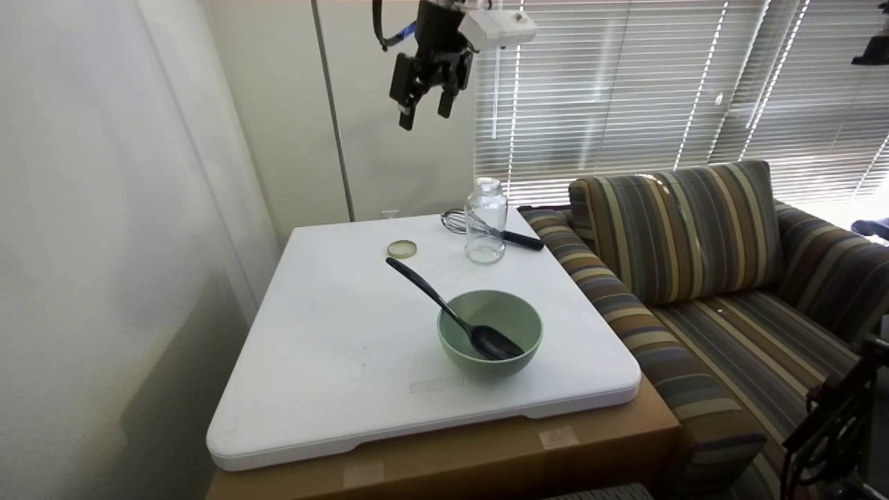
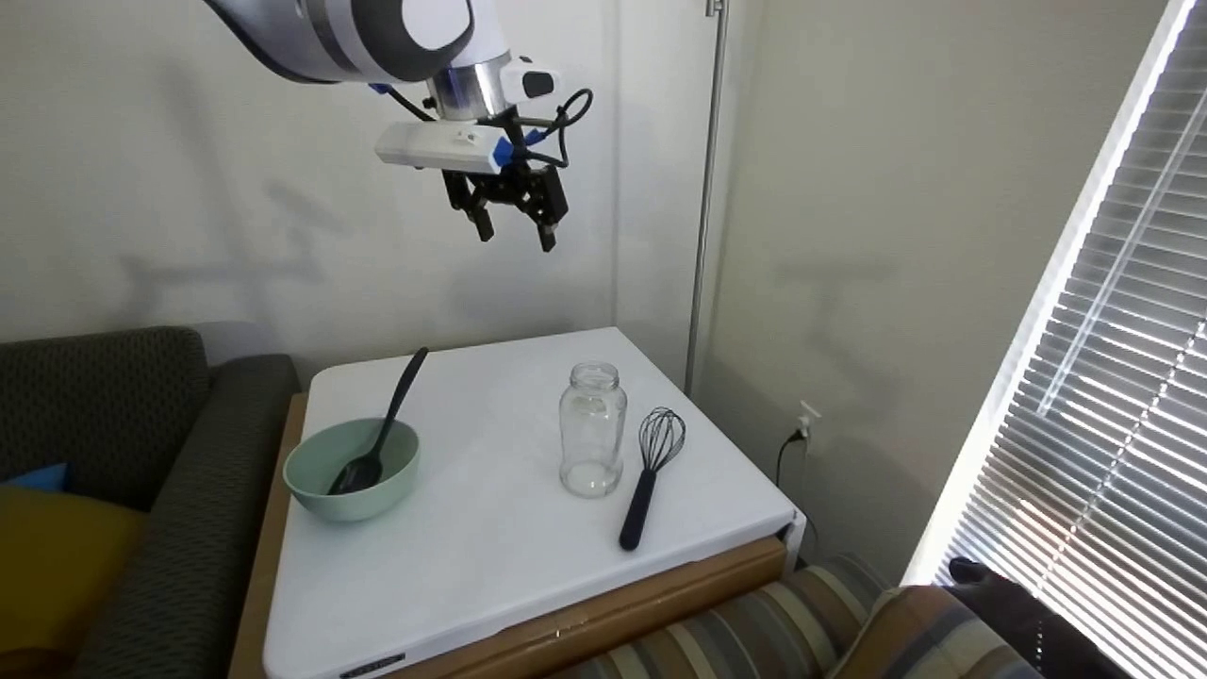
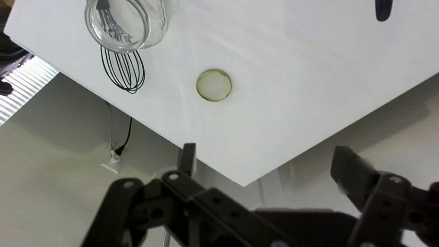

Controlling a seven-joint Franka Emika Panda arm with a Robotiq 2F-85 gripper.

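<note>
My gripper hangs high above the back of the white table, its fingers spread wide. Between its fingertips in the wrist view there is only empty space. On the table below lies a round, yellowish jar lid. A clear glass jar stands upright and without a lid. Beside the jar rests a black-handled wire whisk. Toward the front in exterior view 1, a green bowl holds a black spoon, whose handle leans out over the rim. The lid cannot be made out in exterior view 2.
The left part of the white tabletop is bare. A striped armchair adjoins the table's right side in exterior view 1. Walls stand behind and to the left, and a vertical pole rises near the far corner.
</note>
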